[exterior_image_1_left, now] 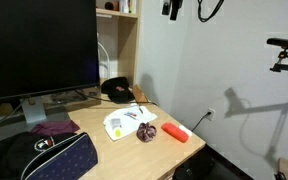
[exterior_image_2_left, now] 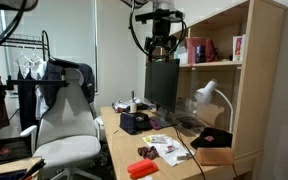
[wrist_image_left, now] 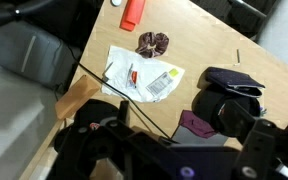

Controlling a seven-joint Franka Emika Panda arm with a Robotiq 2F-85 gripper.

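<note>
High above the desk hangs my gripper, its two dark fingers spread apart along the bottom of the wrist view with nothing seen between them. The top edge of exterior view 1 cuts off most of the arm. On the desk below lies a white sheet (exterior_image_1_left: 130, 121) with small items on it. Beside it sit a dark patterned scrunchie (exterior_image_1_left: 147, 132) and a red case (exterior_image_1_left: 175, 132). A maroon cloth (wrist_image_left: 196, 124) lies near a black bag (wrist_image_left: 219, 105) and a navy pouch (exterior_image_1_left: 64, 159).
A large monitor (exterior_image_1_left: 44, 45) stands at the desk's back, with a wooden shelf (exterior_image_2_left: 252, 80) and a white lamp (exterior_image_2_left: 206, 92) beside it. A black cap (exterior_image_1_left: 117, 88) lies by the shelf. An office chair (exterior_image_2_left: 64, 130) stands beside the desk.
</note>
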